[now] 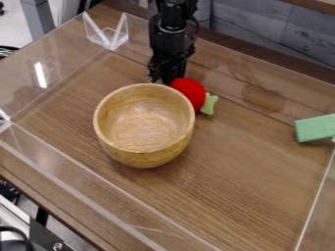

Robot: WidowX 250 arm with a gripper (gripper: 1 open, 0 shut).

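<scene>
My dark gripper [167, 76] reaches down from the top centre, its tip low behind the rim of a wooden bowl [144, 126], right beside a red round object [187, 91]. Whether it is open or shut is too small and dark to tell. A small green piece [210, 104] sticks out at the red object's right.
A clear plastic holder [106, 29] stands at the back left. A green block [316, 127] lies at the right edge. A wall runs along the back right. The front right of the wooden table [249, 186] is clear.
</scene>
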